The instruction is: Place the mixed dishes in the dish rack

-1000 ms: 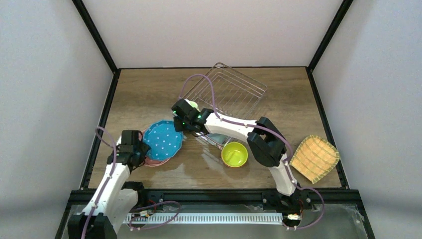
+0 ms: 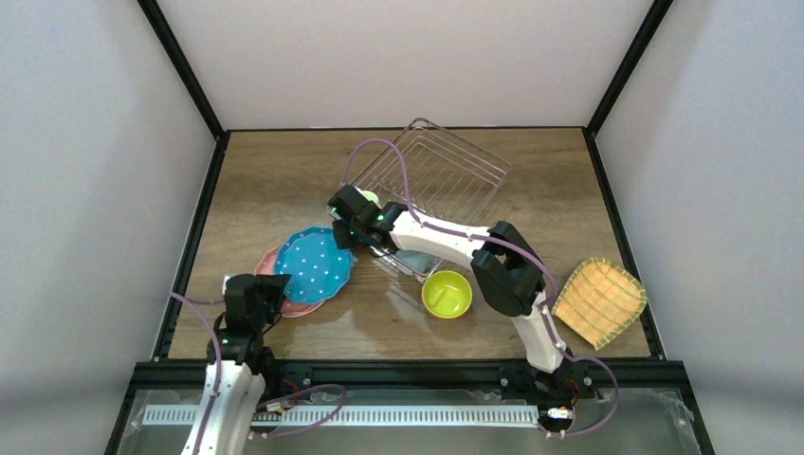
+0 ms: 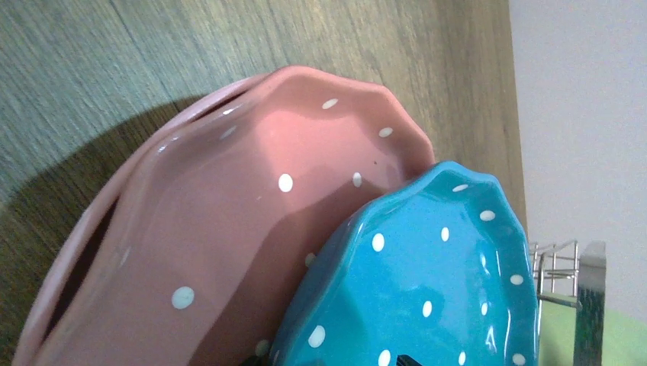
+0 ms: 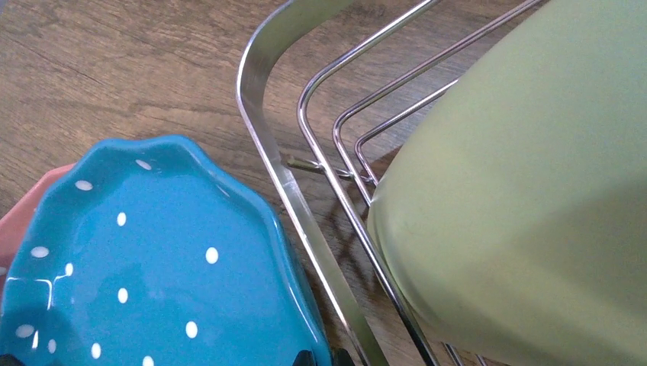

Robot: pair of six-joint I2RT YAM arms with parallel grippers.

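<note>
A blue polka-dot plate [image 2: 318,267] with a wavy rim lies tilted, partly over the pink dishes [image 3: 229,191], close to the left side of the wire dish rack [image 2: 446,166]. My right gripper is shut on the plate's rack-side rim. At the opposite side, my left gripper is open, and the plate's near rim passes between its spread fingertips; contact cannot be made out. A pale green dish [image 4: 519,206] stands in the rack, mostly hidden from above by the right arm. A lime bowl [image 2: 447,295] sits on the table in front of the rack.
The rack's flat metal edge bar [image 4: 294,206] runs right beside the blue plate. A yellow checked cloth [image 2: 600,301] lies at the right. My right forearm crosses over the rack's front corner. Table at the back left is bare.
The left arm's forearm and elbow have swung to the right, its gripper staying by the plate's left side. The blue plate has shifted very slightly right. My right arm is nearly still.
</note>
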